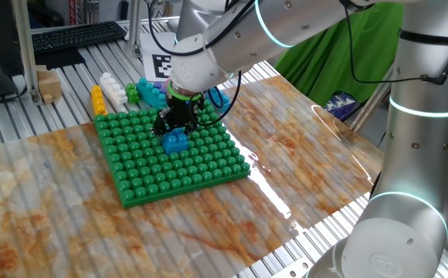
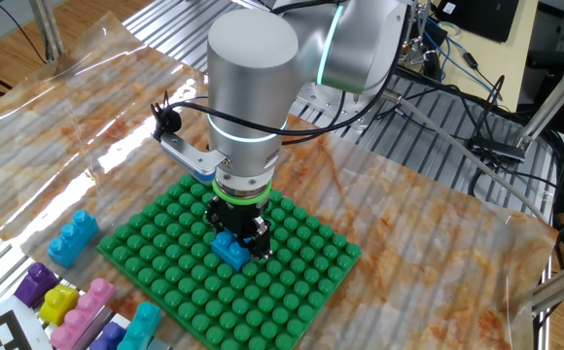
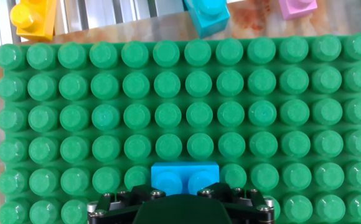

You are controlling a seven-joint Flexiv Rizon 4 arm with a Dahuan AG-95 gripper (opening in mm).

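A bright blue brick (image 1: 175,142) is on the green studded baseplate (image 1: 135,182), near its middle. My gripper (image 1: 177,122) points down right at the brick, its black linkages close around it. In exterior view 2, part of the blue brick (image 2: 230,250) shows out from under the gripper (image 2: 241,226). The wrist view has the blue brick (image 3: 185,171) at the bottom middle, with black linkage on both sides and the gripper's dark body covering its near part. The fingertips' contact with the brick is hidden, and whether they grip it cannot be made out.
Loose bricks lie along one side of the baseplate, among them a yellow one (image 1: 98,101), a white one (image 1: 113,89) and a pink one (image 2: 83,313). A light blue brick (image 2: 72,239) lies near a plate corner. The marbled sheet (image 1: 46,208) in front is bare.
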